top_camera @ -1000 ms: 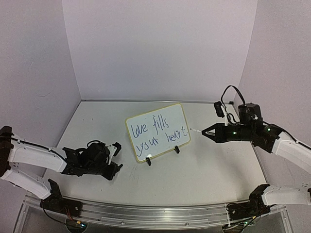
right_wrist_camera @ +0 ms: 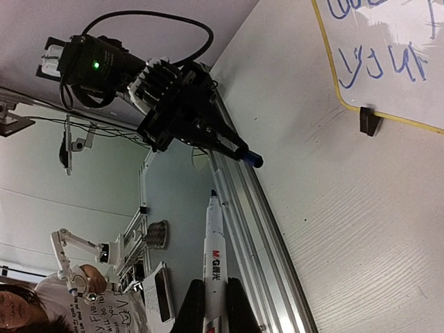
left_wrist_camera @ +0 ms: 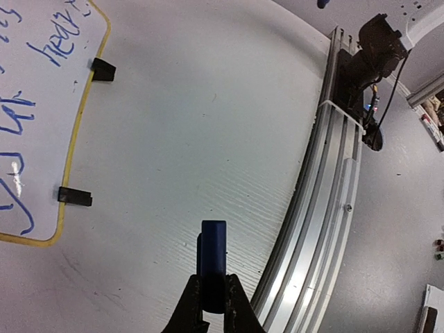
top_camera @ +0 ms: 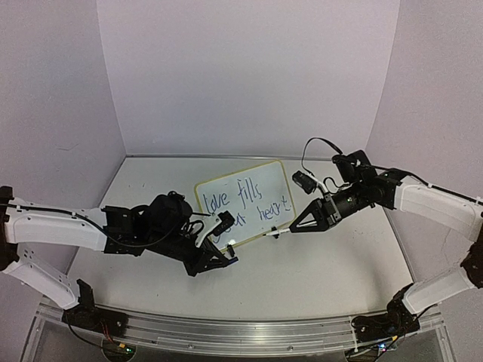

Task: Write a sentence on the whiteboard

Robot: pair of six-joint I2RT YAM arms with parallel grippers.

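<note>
On the table lies a whiteboard point(top_camera: 249, 197) with a yellow rim and blue handwriting, "Love fills your heart", partly covered by my left arm in the top view. My left gripper point(top_camera: 231, 261) is shut on a dark blue marker cap point(left_wrist_camera: 214, 260), which stands out between its fingers in the left wrist view. In the right wrist view, a white marker point(right_wrist_camera: 214, 257) with a bare dark tip points away from my right gripper, which is shut on its barrel. Cap and marker tip are apart, both near the board's lower edge in the top view.
Black clips point(left_wrist_camera: 103, 69) sit on the board's lower rim. A metal rail point(top_camera: 249, 339) runs along the table's front edge. Bare table point(top_camera: 302, 279) lies in front of the board. A person point(right_wrist_camera: 90, 305) is visible beyond the rail.
My left gripper has moved right, over the board's lower left part. The right gripper has come left and toward the front with the marker. The writing looks the same where it shows.
</note>
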